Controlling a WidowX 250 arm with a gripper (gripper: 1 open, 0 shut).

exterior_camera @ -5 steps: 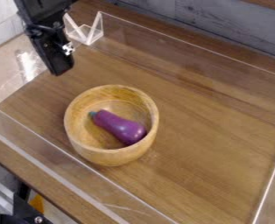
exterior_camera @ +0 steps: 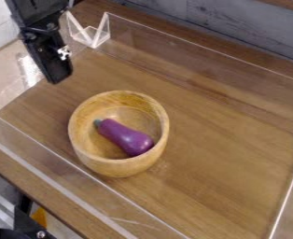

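A purple toy eggplant (exterior_camera: 124, 138) with a green tip lies inside a round wooden bowl (exterior_camera: 153, 114) in the lower middle of the table. My dark gripper (exterior_camera: 58, 65) hangs at the upper left, above and left of the bowl and apart from it. It looks shut, and nothing shows between its fingers, though they are small and dark in this view.
The wooden table (exterior_camera: 230, 159) is clear to the right and behind the bowl. A small clear plastic rack (exterior_camera: 90, 30) stands at the back left. Transparent edging runs along the table's sides, and a grey wall borders the back.
My gripper has shifted slightly to the left since about a second ago. The bowl and eggplant look unmoved.
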